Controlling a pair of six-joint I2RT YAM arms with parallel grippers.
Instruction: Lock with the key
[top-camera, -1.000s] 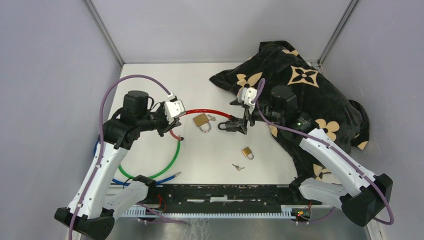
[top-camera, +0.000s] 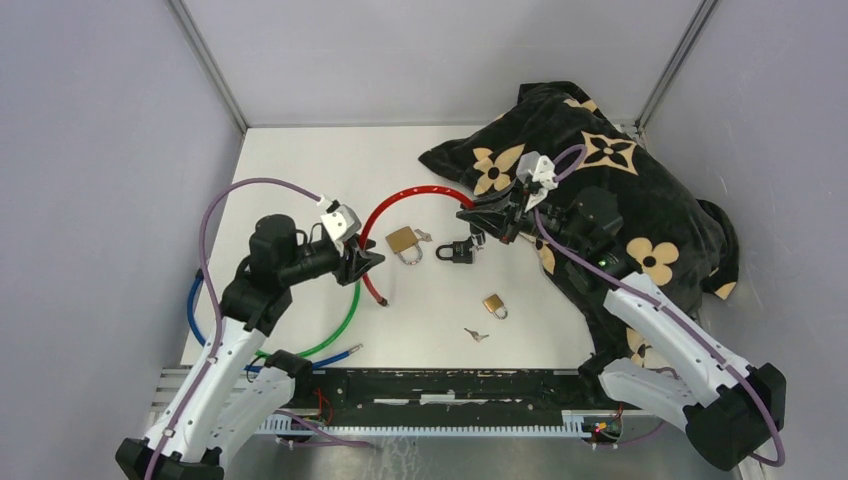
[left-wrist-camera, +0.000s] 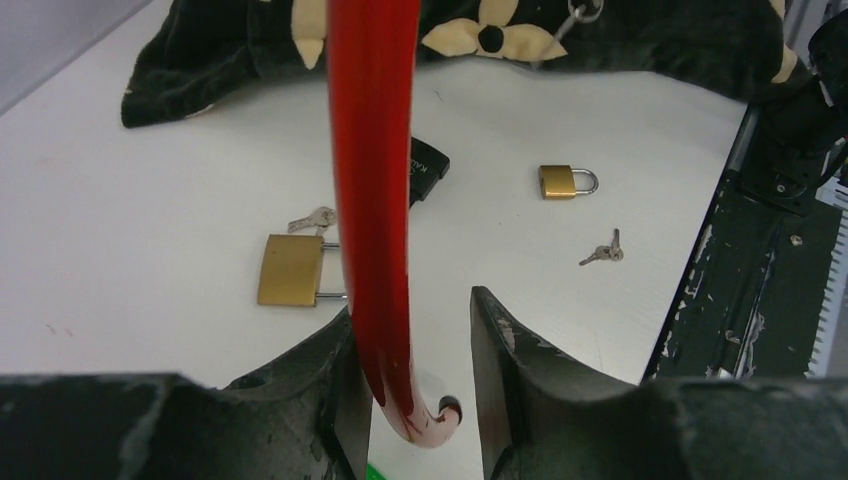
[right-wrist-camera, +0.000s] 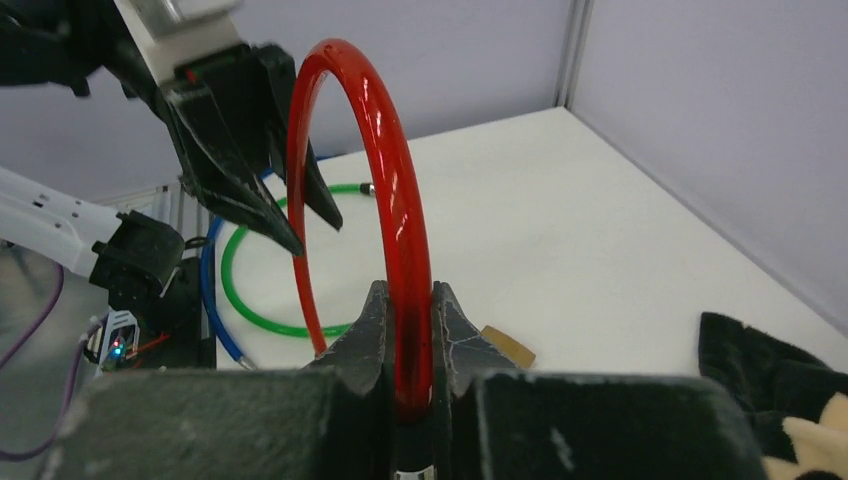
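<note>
The red cable lock (top-camera: 413, 191) arches through the air between my two grippers. My right gripper (top-camera: 468, 212) is shut on one end of it; the right wrist view shows the tube (right-wrist-camera: 408, 300) rising from between the fingers. Below that hold, a small metal key (top-camera: 477, 238) seems to dangle, blurred in the left wrist view. My left gripper (top-camera: 370, 258) is open, its fingers (left-wrist-camera: 495, 380) apart on either side of the tube's lower part. The cable's free end (left-wrist-camera: 448, 408) curls below, in the left wrist view.
On the white table lie a large brass padlock (top-camera: 403, 240) with keys, a black padlock (top-camera: 458, 252), a small brass padlock (top-camera: 494, 302) and loose keys (top-camera: 476, 335). Green (top-camera: 340, 328) and blue (top-camera: 333, 359) cables lie at the left. A dark blanket (top-camera: 560, 125) covers the right side.
The right gripper moved right and away with its cable end. The left gripper has shifted right and opened around the cable, which now arches higher.
</note>
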